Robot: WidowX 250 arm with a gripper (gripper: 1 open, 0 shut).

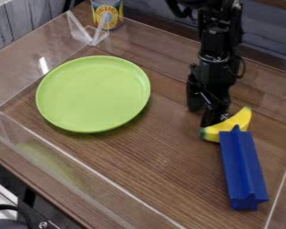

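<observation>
My black gripper (210, 109) reaches down from the top centre-right, its fingers low over the table beside the yellow banana (229, 123), at the banana's upper left. Whether it touches the banana is hard to tell. The banana lies right of centre, just above a long blue block (241, 168). A green plate (92, 94) lies on the left.
A can (106, 12) stands at the back left by a clear plastic piece (88, 34). The wooden table (133, 179) is bare at the front centre.
</observation>
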